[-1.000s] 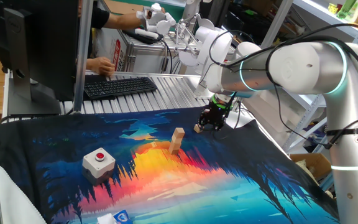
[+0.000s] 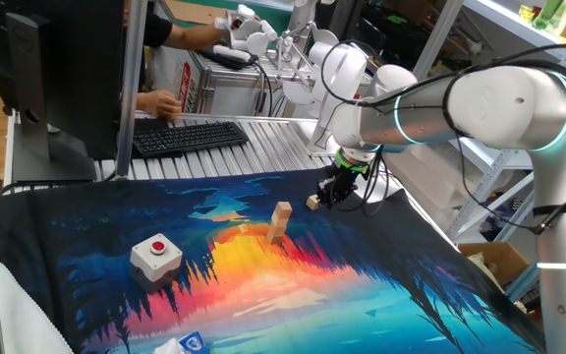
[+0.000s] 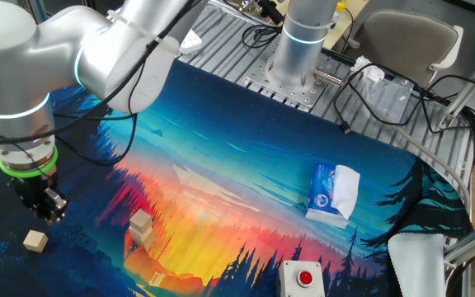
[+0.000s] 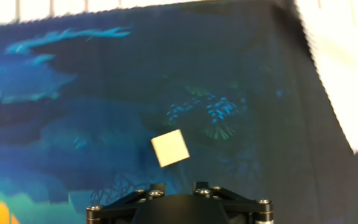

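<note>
A lone light wooden cube (image 4: 170,148) lies on the dark part of the printed cloth, just ahead of my gripper in the wrist view. The fingers stand apart with nothing between them, so the gripper is open. In the second exterior view the gripper (image 3: 56,218) hangs above the cloth, and the cube (image 3: 35,241) sits below it, apart from the fingers. Two more wooden cubes form a small stack, the upper cube (image 2: 283,209) resting on the lower cube (image 2: 276,233); it stands off to one side of the gripper.
A grey box with a red button (image 2: 157,248) stands on the cloth, well away from the stack. A blue-and-white tissue pack (image 3: 323,191) lies near the robot's base. Past the cloth are a keyboard (image 2: 190,139) and a monitor (image 2: 62,84). Open cloth surrounds the lone cube.
My gripper has shifted and turned slightly, rightward in the first exterior view, exposing more of the lone cube. The cubes, button box and tissue pack have stayed put.
</note>
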